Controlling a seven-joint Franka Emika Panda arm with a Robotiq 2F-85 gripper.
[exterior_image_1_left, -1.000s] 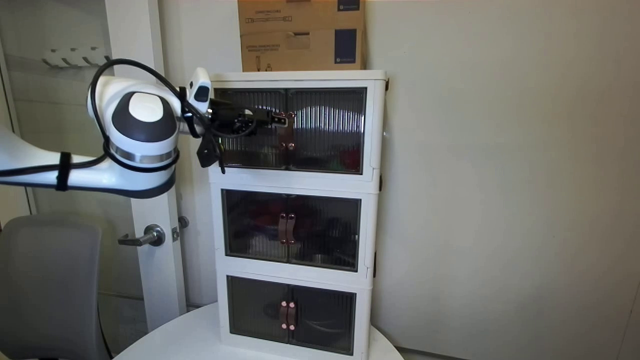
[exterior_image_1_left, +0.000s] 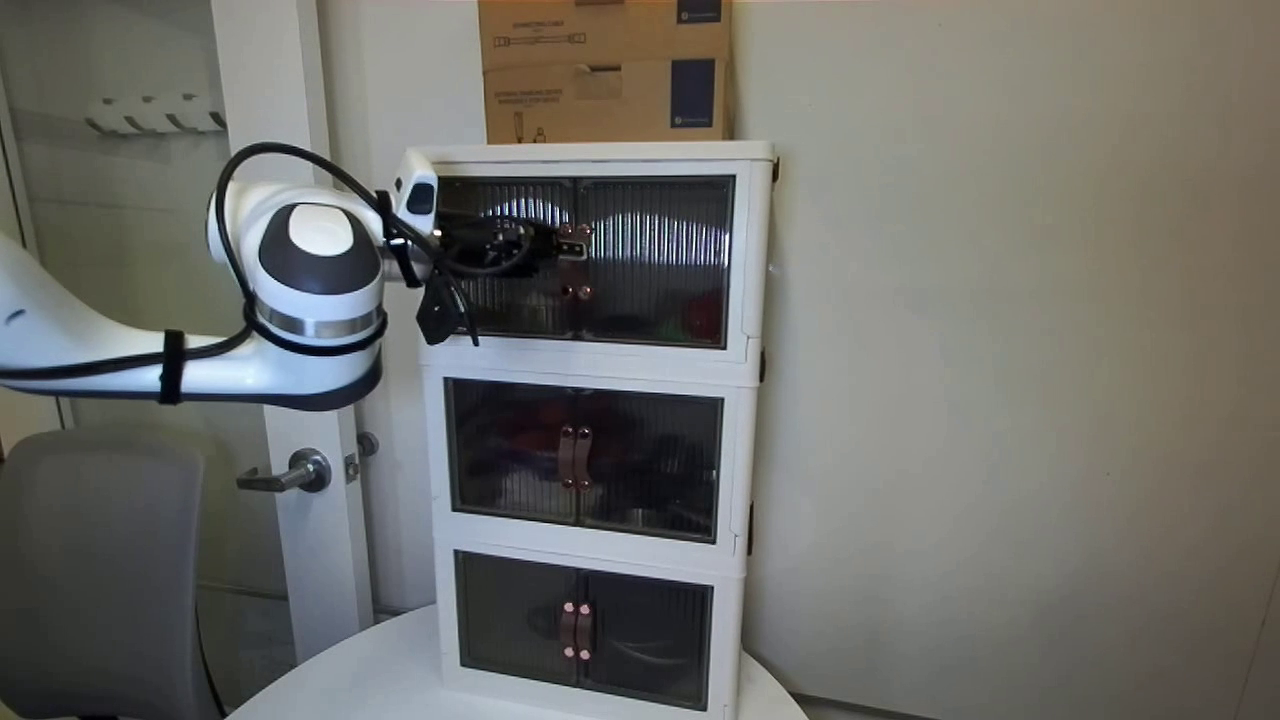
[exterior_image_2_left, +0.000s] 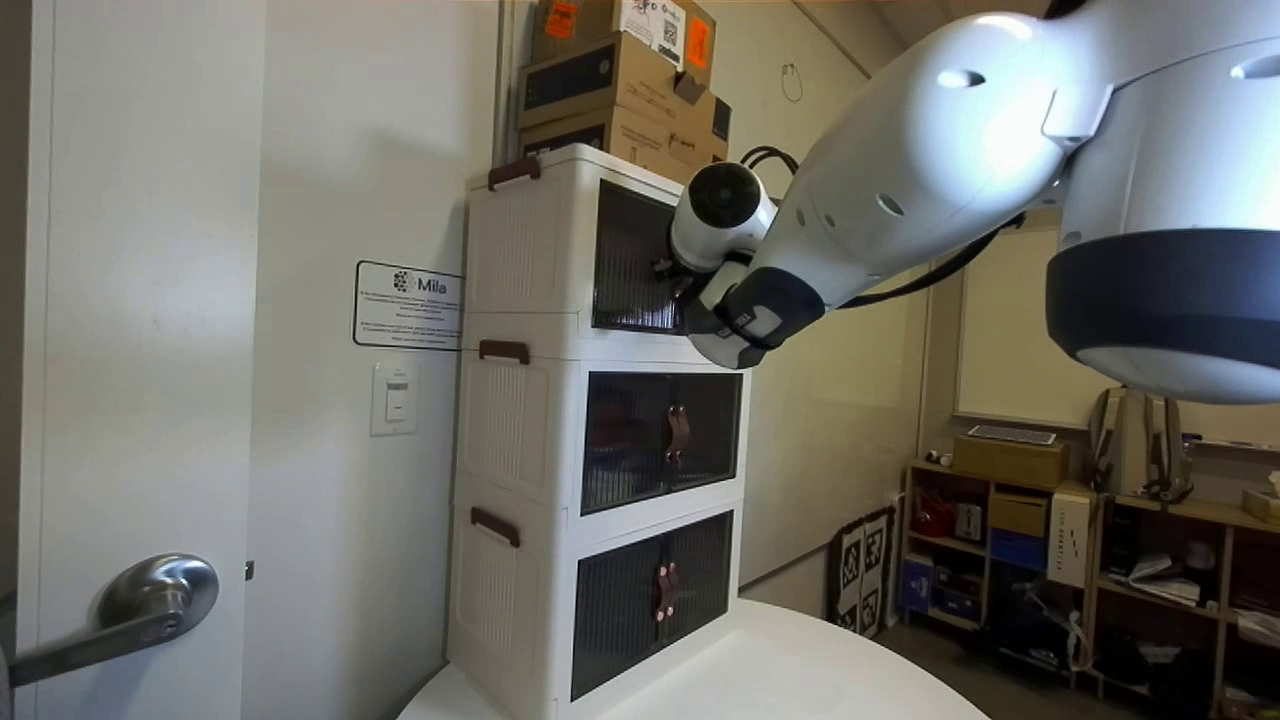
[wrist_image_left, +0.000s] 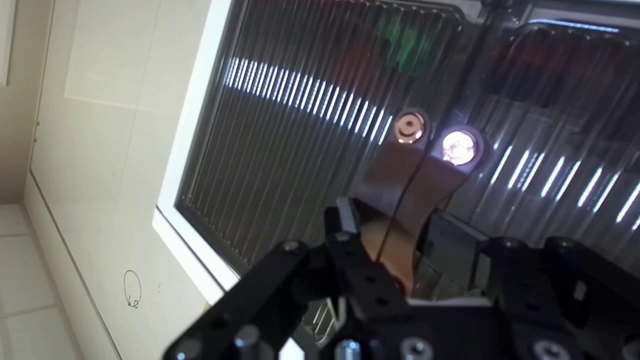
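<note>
A white three-tier cabinet (exterior_image_1_left: 596, 366) stands with its dark ribbed doors closed. At the top tier, my gripper is level with the pair of brown strap handles (wrist_image_left: 412, 180) at the door seam. Both straps pass through the gap between its fingers, one finger (wrist_image_left: 346, 215) on the left and the other (wrist_image_left: 451, 243) on the right. The fingers stand part open, with room visible beside the right strap. Whether the left finger touches its strap is hard to tell. In the second exterior view the arm's wrist (exterior_image_2_left: 726, 216) hides the top handles.
Cardboard boxes (exterior_image_1_left: 606, 96) are stacked on the cabinet. It rests on a round white table (exterior_image_1_left: 360, 672). A grey chair (exterior_image_1_left: 102, 564) and a door with a lever handle (exterior_image_1_left: 288, 474) lie to the left. The wall side on the right is clear.
The arm has moved right and slightly down in the first exterior view, bringing my gripper further across the top handles. The cabinet doors look unchanged.
</note>
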